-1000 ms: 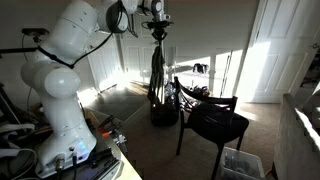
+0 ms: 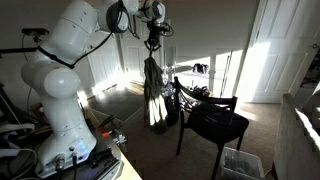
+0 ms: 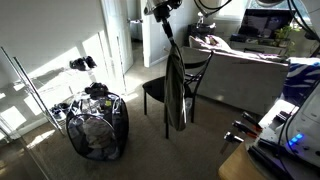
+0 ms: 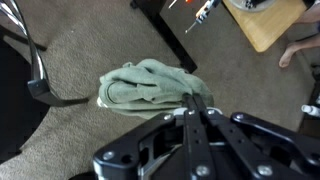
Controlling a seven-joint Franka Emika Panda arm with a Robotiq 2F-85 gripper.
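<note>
A grey-green towel [image 2: 155, 95] hangs long and loose in the air from my gripper [image 2: 153, 46], which is high up in exterior view 1. In exterior view 2 the towel [image 3: 176, 92] drops beside a black chair [image 3: 154, 91], its lower end above the floor. From the wrist, the bunched cloth [image 4: 150, 88] lies below the fingertips, with its top pinched between the shut fingers. A black mesh hamper [image 3: 98, 130] stands on the floor to the left of the towel in exterior view 2.
Right of the towel in exterior view 1 is the black chair [image 2: 212, 122]. A clear plastic bin [image 2: 241, 164] sits on the floor beside it at right. In the wrist view, a wooden tabletop [image 4: 265, 22] lies at upper right. Carpet is bare between hamper and chair.
My gripper has come lower and slightly left in exterior view 1, bringing the towel with it. The towel's hanging shape has shifted. Chair and bin are unmoved.
</note>
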